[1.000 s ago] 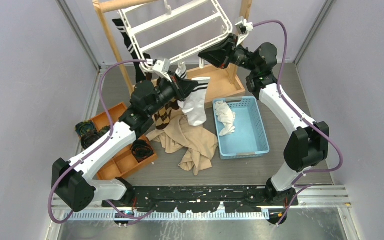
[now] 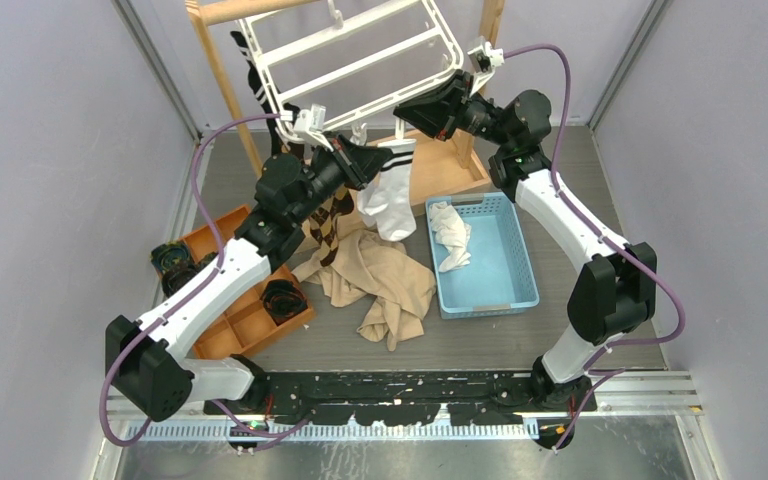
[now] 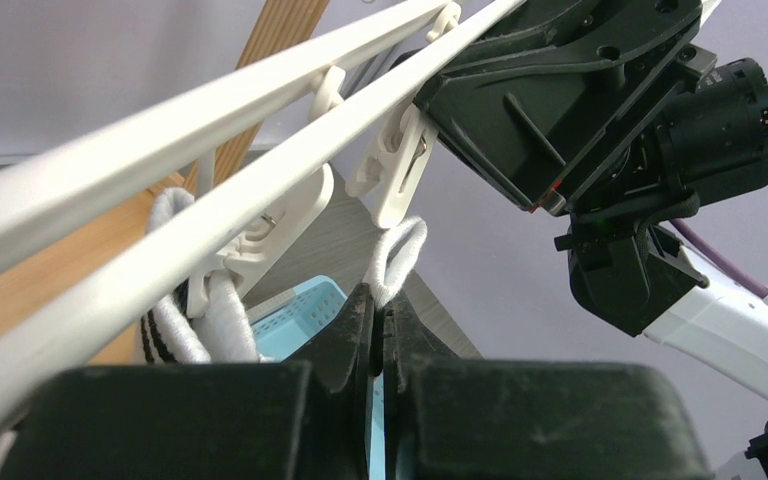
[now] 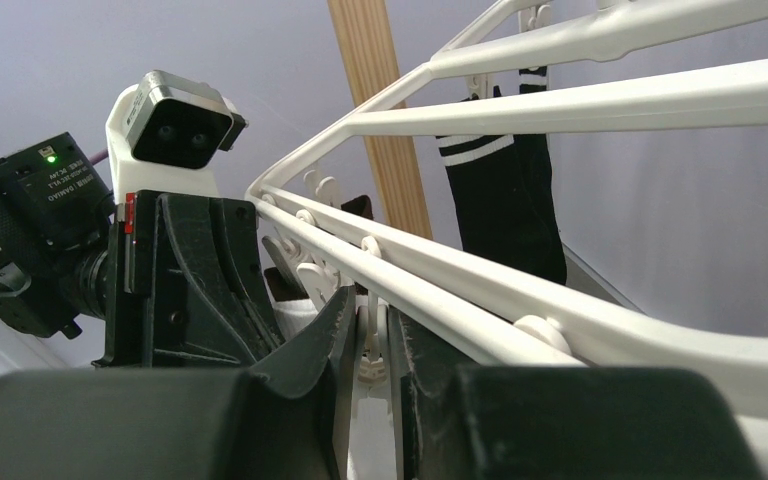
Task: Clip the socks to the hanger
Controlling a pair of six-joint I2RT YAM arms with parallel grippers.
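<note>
In the top view a white sock with black stripes [image 2: 388, 205] hangs from my left gripper [image 2: 387, 158], just under the front edge of the white hanger [image 2: 380, 101]. The left wrist view has a folded bit of its white cuff [image 3: 397, 255] pinched in the shut fingertips, directly below an empty white clip [image 3: 407, 170]. My right gripper is shut on that clip at the hanger's front bar. The neighbouring clip [image 3: 278, 228] has another white sock [image 3: 225, 315] in it. Behind, a black sock [image 4: 495, 195] hangs from the hanger.
A brown checkered sock [image 2: 333, 215] dangles left of the white one. Below lie a beige cloth [image 2: 385, 280], an orange divided box [image 2: 230, 335] and a blue basket [image 2: 500, 265] with a white cloth [image 2: 451, 235]. The hanger's bars run close beside both grippers.
My left gripper has moved a little up and left in the top view, bringing the white sock closer to the hanger. Hanging socks have swung. The right gripper is almost still.
</note>
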